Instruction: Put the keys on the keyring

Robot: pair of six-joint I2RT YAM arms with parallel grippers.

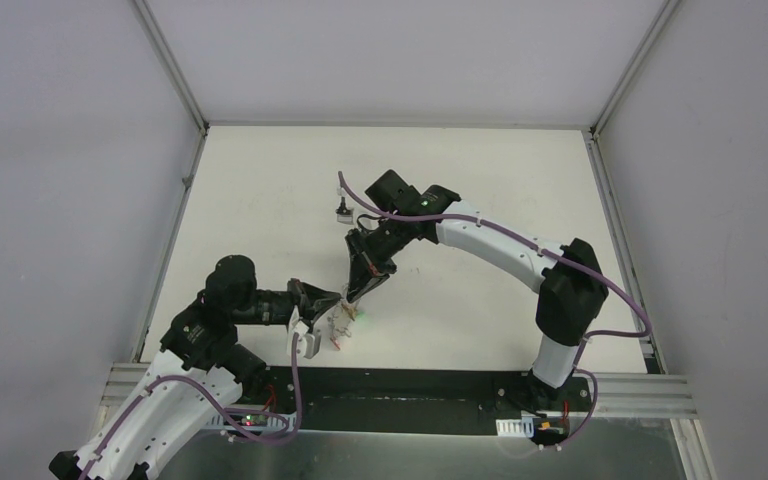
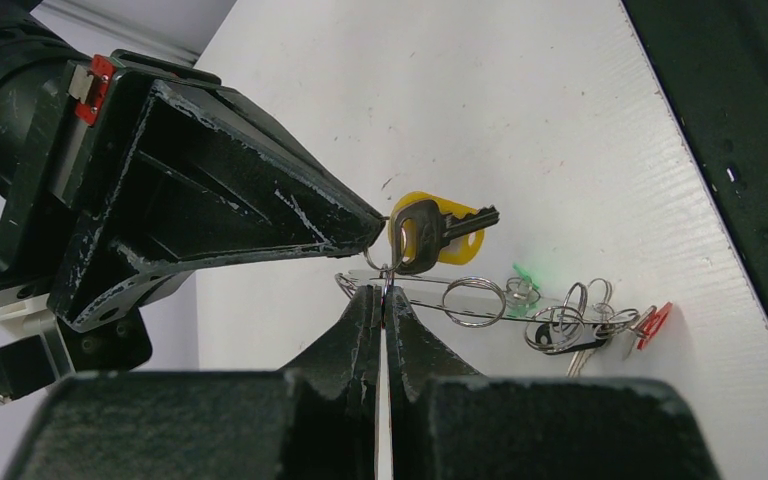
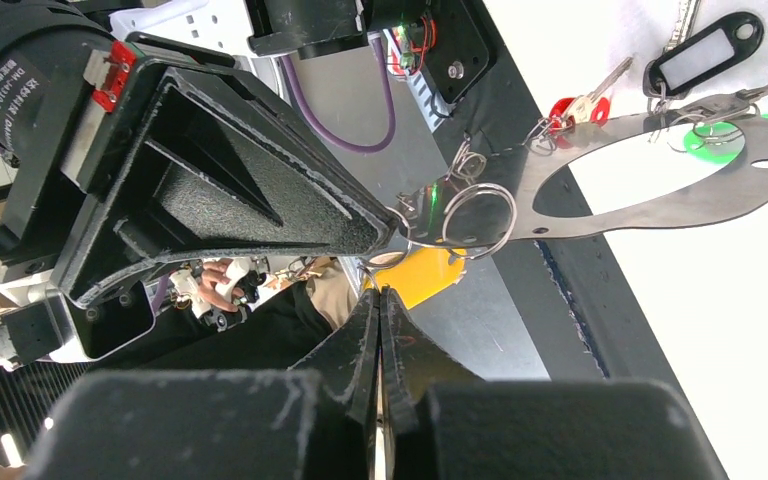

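A flat metal keyring plate (image 3: pixel 620 212), with wire rings and several keys, extends from the tip of my left gripper (image 1: pixel 340 297). In the left wrist view the plate appears nearly edge-on, and the left fingers (image 2: pixel 364 325) are shut on its end. Close beside them my right gripper is shut at a thin wire ring (image 3: pixel 390 257). A dark key with a yellow tag hangs at these fingertips; in the right wrist view the fingers partly cover the tag. Whether its ring is threaded through the plate I cannot tell.
A larger loose ring (image 3: pixel 480 218) loops at the plate's near end. Farther along dangle a red-headed key (image 3: pixel 582 108), a black tag (image 3: pixel 708 54) and a green one (image 2: pixel 522 290). Most of the white table (image 1: pixel 490 320) is clear; its dark front edge lies close by.
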